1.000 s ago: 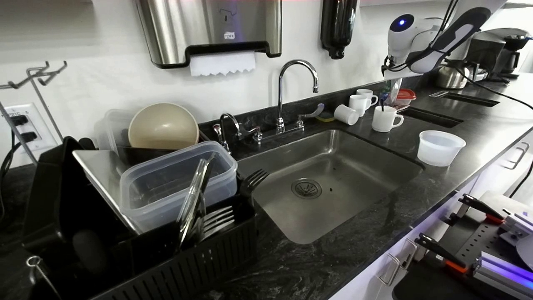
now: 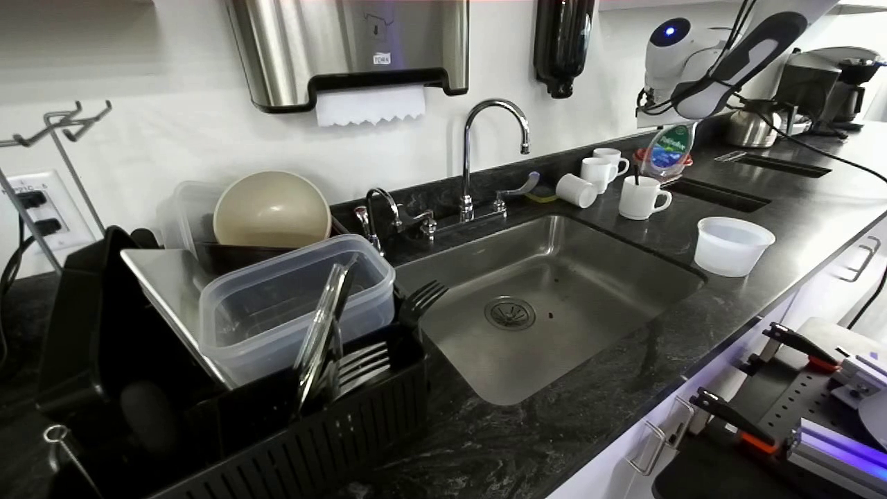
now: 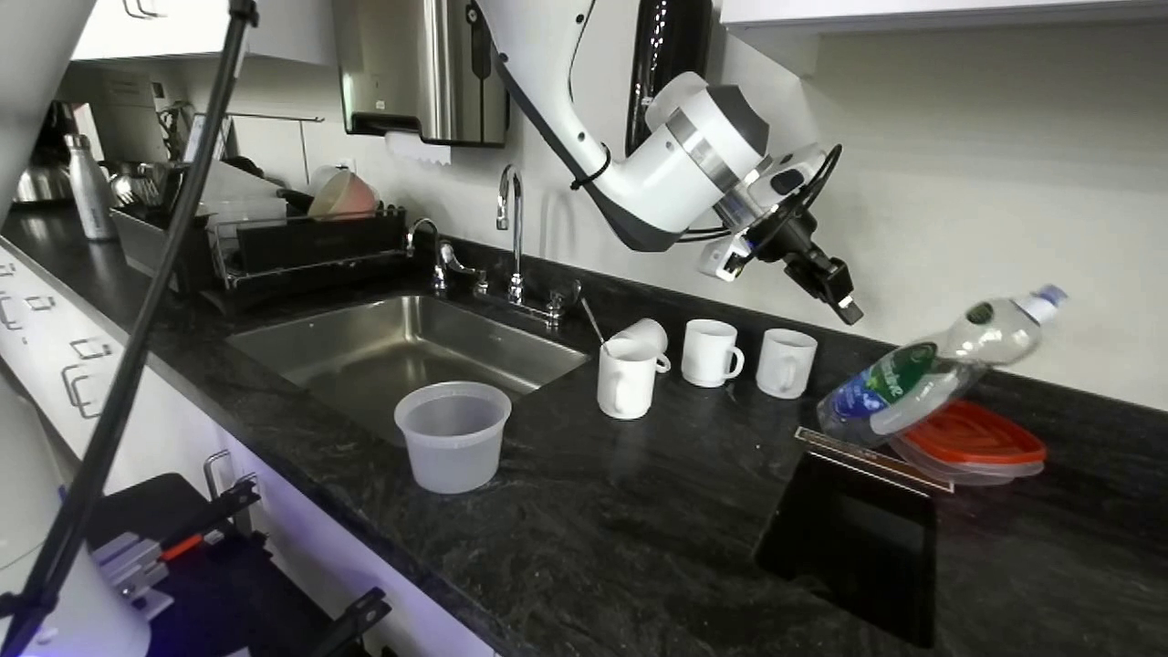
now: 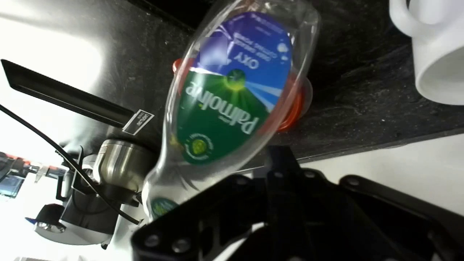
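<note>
A clear Palmolive soap bottle (image 3: 892,378) with a green and blue label leans far to the right in exterior view 2, its cap end blurred in the air. Its base is near the bin opening's label strip, its body over the red-lidded container (image 3: 975,434). My gripper (image 3: 849,310) is shut, apart from the bottle and up to its left, with nothing between the fingers. In the wrist view the bottle (image 4: 235,87) slants left of the closed fingertips (image 4: 278,158), its neck partly behind the gripper. Exterior view 1 shows the tilted bottle (image 2: 670,150) under the arm; the fingers are hidden there.
Several white mugs, including one with a spoon (image 3: 626,378), stand left of the bottle; one lies on its side. A translucent tub (image 3: 451,438) sits near the sink (image 3: 328,328). The dark bin opening (image 3: 854,537) lies in front of the bottle.
The bottle has turned its label toward the camera of exterior view 1.
</note>
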